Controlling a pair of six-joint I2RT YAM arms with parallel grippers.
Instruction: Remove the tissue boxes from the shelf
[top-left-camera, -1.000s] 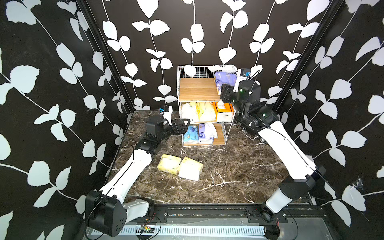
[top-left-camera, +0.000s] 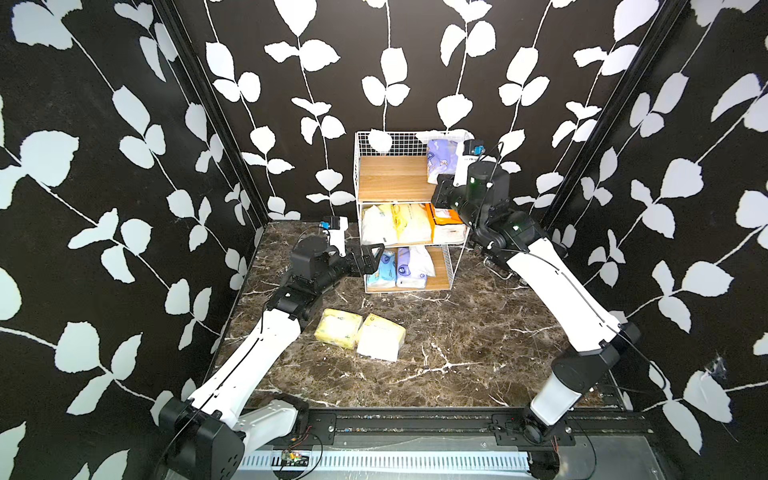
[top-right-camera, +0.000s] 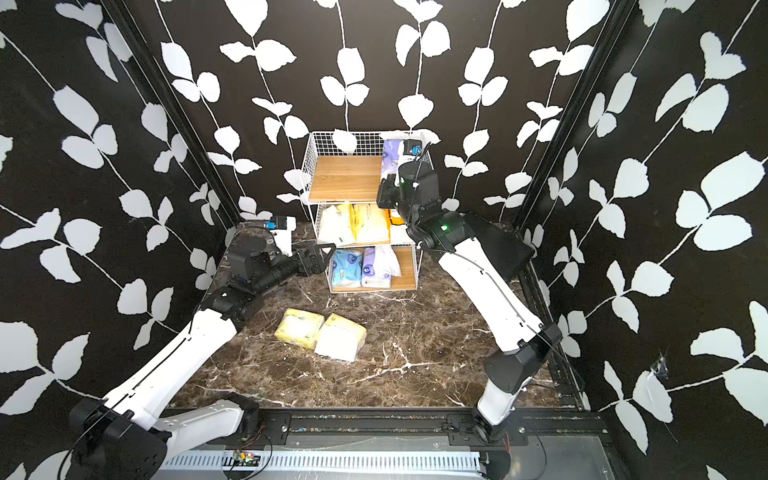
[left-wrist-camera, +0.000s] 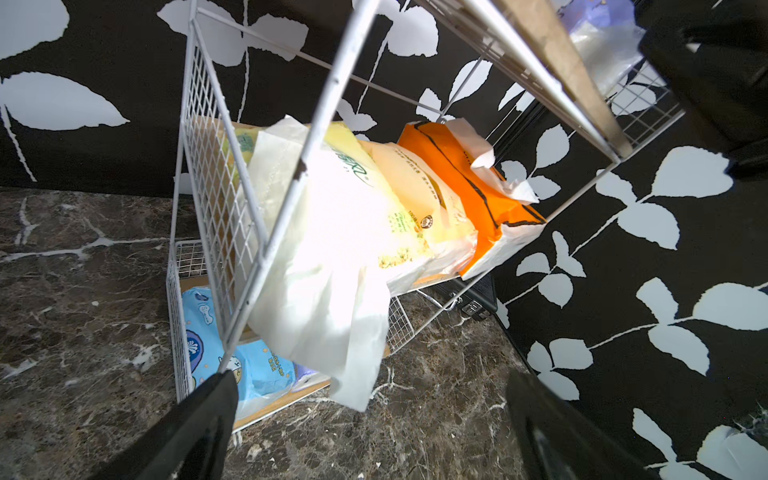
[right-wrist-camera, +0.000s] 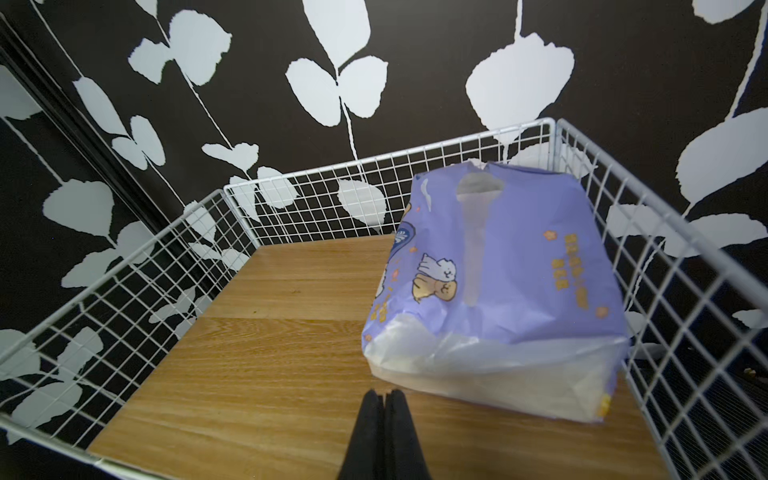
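Observation:
On the top tier of the white wire shelf (right-wrist-camera: 592, 152) sits a purple tissue pack (right-wrist-camera: 496, 264), against the right side. My right gripper is shut with nothing between its fingers, in front of the pack's lower left edge; the pack lies beyond the fingertips. The middle tier holds a white-yellow pack (left-wrist-camera: 352, 208), a cream pack (left-wrist-camera: 432, 200) and an orange pack (left-wrist-camera: 488, 192). A blue pack (top-left-camera: 382, 270) and a purple-white pack (top-left-camera: 413, 265) rest on the bottom tier. My left gripper stands open and empty by the shelf's left side.
Two yellowish packs, a left one (top-left-camera: 338, 329) and a right one (top-left-camera: 381, 337), lie on the dark marble table (top-left-camera: 472, 344) in front of the shelf. Bare table spreads to their right. Wire side walls edge the shelf tiers.
My right gripper has moved. The pack remains on the top tier. My left gripper has shifted slightly, its fingers apart.

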